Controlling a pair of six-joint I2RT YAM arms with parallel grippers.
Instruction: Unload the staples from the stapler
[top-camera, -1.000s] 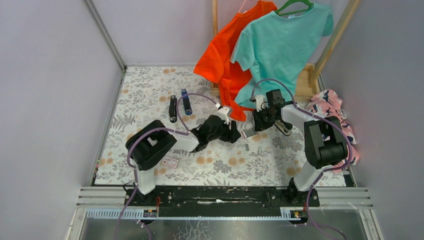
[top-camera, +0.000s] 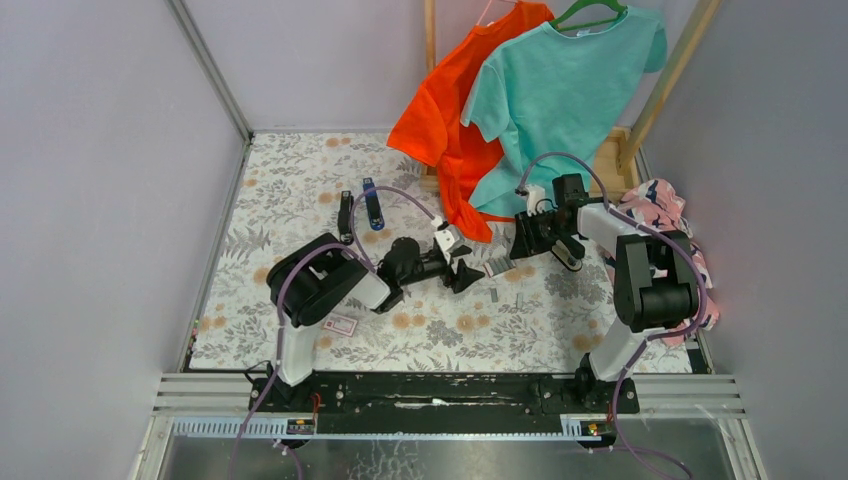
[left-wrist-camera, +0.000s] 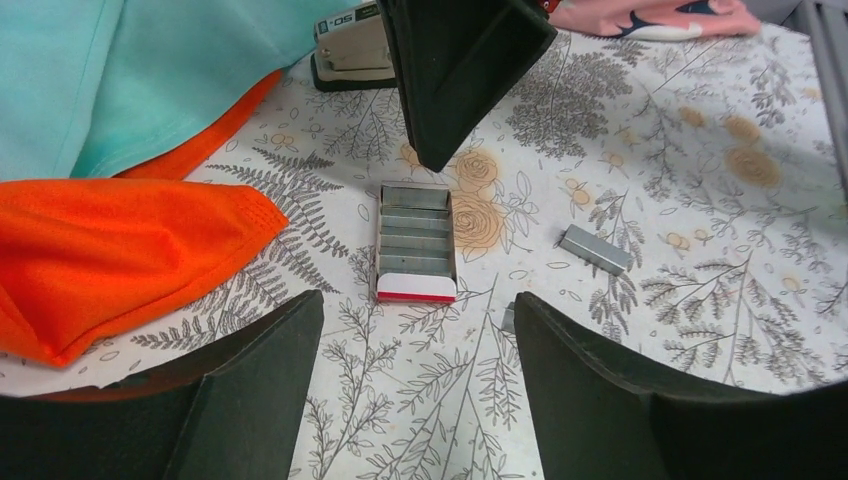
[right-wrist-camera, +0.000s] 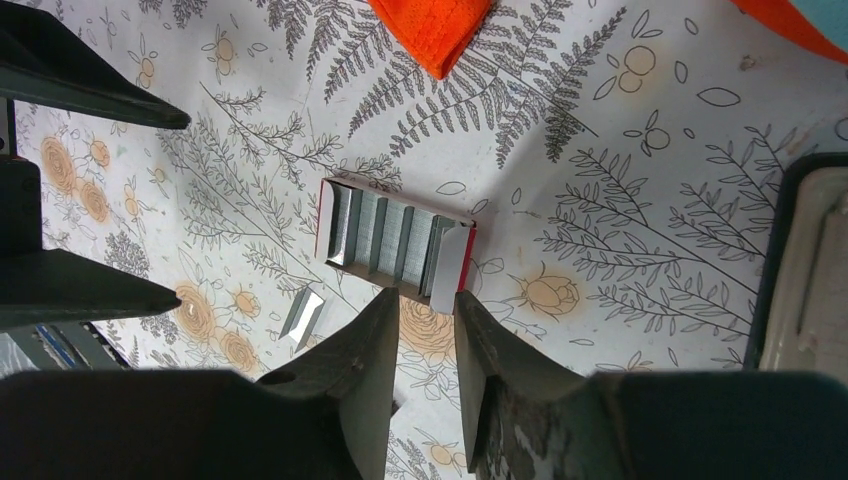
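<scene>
A small open box of staples (top-camera: 500, 267) lies on the patterned table between my grippers. A loose staple strip (left-wrist-camera: 596, 250) lies beside it, with another small piece partly hidden behind my left fingers. The stapler lies behind my right gripper (top-camera: 525, 240), at the right edge of the right wrist view too. My left gripper (top-camera: 460, 265) is open, pointed at the box with nothing between its fingers. My right gripper's fingertips are just apart over the box's edge in the right wrist view, with nothing visible held.
An orange shirt (top-camera: 436, 110) and a teal shirt (top-camera: 560, 90) hang at the back, hems on the table. Two dark remotes (top-camera: 373, 205) lie back left, a pink patterned cloth (top-camera: 655, 200) at right. The front middle is mostly clear.
My right gripper has moved slightly right and up in the top view.
</scene>
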